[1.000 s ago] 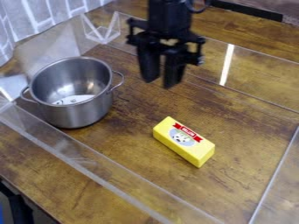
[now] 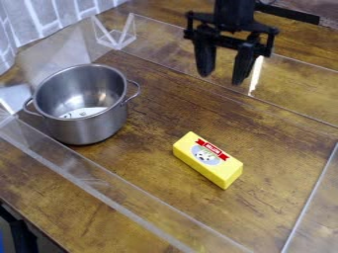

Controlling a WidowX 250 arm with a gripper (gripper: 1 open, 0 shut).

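Observation:
My black gripper (image 2: 224, 59) is at the top centre, raised over the back of the wooden table, blurred, its dark fingers pointing down; how far they stand apart is unclear. A steel pot (image 2: 82, 126) with two side handles stands at the left, with a small light item inside at its bottom. A yellow box (image 2: 209, 166) with a red-and-white label lies front centre, well apart from the gripper and the pot.
Clear plastic sheets or edges border the wooden table (image 2: 158, 208) at the left, back and right. The middle between pot and box is bare wood.
The gripper has moved up and back toward the top of the view, away from the pot's side, shifting right. The pot and yellow box have not moved.

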